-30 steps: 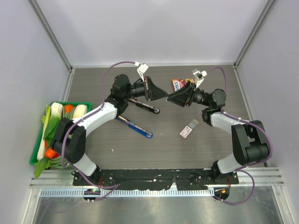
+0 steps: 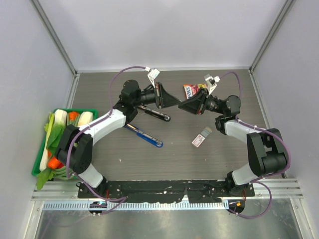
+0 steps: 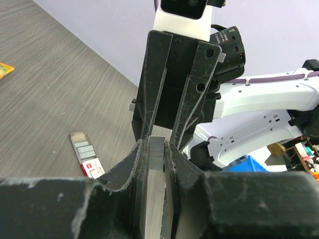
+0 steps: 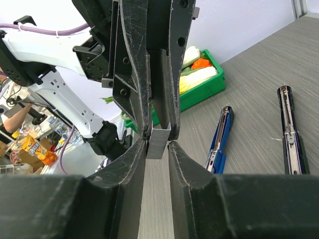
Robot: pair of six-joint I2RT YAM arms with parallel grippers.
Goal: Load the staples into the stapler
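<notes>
Over the middle of the table my two grippers meet tip to tip. A small silver strip of staples (image 3: 156, 153) is between the fingertips of my left gripper (image 2: 177, 101), which is shut on it. The fingertips of my right gripper (image 2: 182, 105) stand at either side of the same strip, part open; whether they touch it I cannot tell. Below lie a black stapler (image 4: 291, 142) and a blue stapler (image 4: 219, 142). An open box of staples (image 3: 85, 153), red and white with a clear lid, lies on the table toward the right arm.
A green crate of vegetables (image 2: 39, 154) stands at the left end. A red and yellow snack bag (image 2: 192, 90) lies at the back, partly behind the right arm. The front middle of the table (image 2: 149, 164) is clear.
Both arms hold almost still in the top view; the left gripper has shifted very slightly at most.
</notes>
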